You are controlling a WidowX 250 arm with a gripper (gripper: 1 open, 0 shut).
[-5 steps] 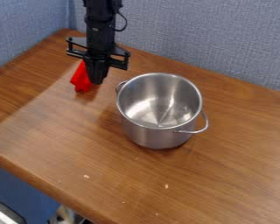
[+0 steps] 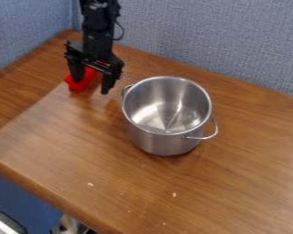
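Note:
A red object (image 2: 77, 82) lies on the wooden table at the back left, partly hidden behind my black gripper (image 2: 91, 73). The gripper hangs over it with its fingers angled down on either side; whether they touch it is hard to tell. A large steel pot (image 2: 167, 116) with two handles stands to the right of the gripper, with nothing large visible inside.
Padded blue-grey walls (image 2: 211, 37) border the table at the back and left. The table (image 2: 211, 183) is clear at the front and right. A blue floor shows past the near left edge.
My gripper has moved left and down, opening its fingers over the red object, which has shifted slightly left.

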